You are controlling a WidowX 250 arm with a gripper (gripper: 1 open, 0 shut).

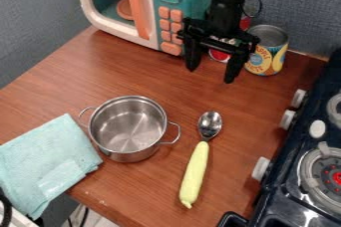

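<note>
My black gripper (210,66) hangs at the back of the wooden counter, between the teal toy microwave (144,2) and a yellow-labelled can (265,60). Its two fingers are spread apart, and a red item (217,55) shows partly behind it. A steel pot (128,128) with two handles sits front left. To its right lie a metal spoon (209,124) and a pale yellow corn-like object (194,177).
A light blue towel (40,166) lies at the left edge. A black stove (300,171) with white knobs fills the right side. The middle of the counter (160,77) is clear.
</note>
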